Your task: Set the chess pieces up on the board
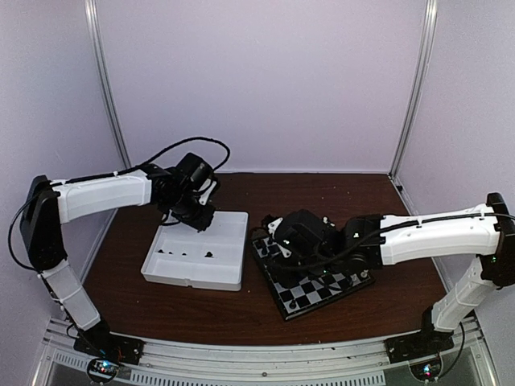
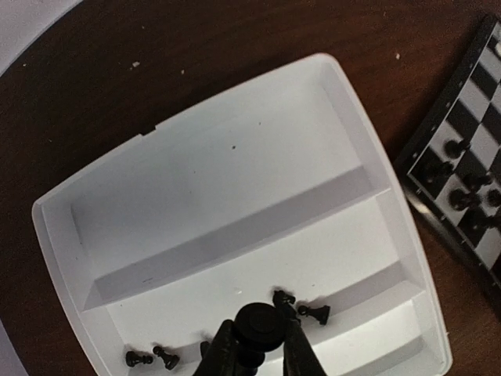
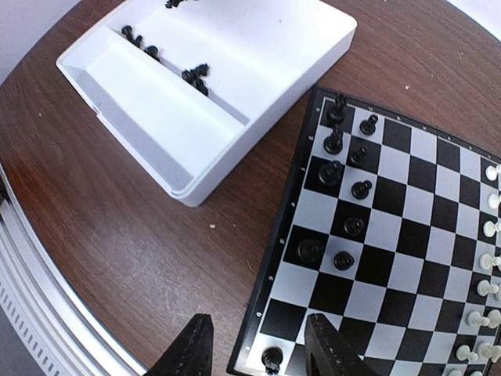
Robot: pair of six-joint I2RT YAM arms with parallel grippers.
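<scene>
In the left wrist view my left gripper is shut on a black chess piece (image 2: 261, 326), seen end-on, above the white tray (image 2: 227, 231). Loose black pieces lie in the tray, among them one piece (image 2: 315, 314) and another (image 2: 166, 357). Over the chessboard (image 3: 407, 243) my right gripper stands part open, its fingers apart. A black pawn (image 3: 272, 359) on the board's corner square shows in the gap between them, not gripped. More black pieces, such as one (image 3: 311, 250), stand along the tray side; white pieces (image 3: 488, 287) line the opposite side.
The tray (image 1: 193, 273) has low dividers and stands left of the board (image 1: 302, 303), a strip of bare table between them. My right arm (image 1: 438, 233) covers much of the board from above. Open table (image 1: 314, 193) lies behind both.
</scene>
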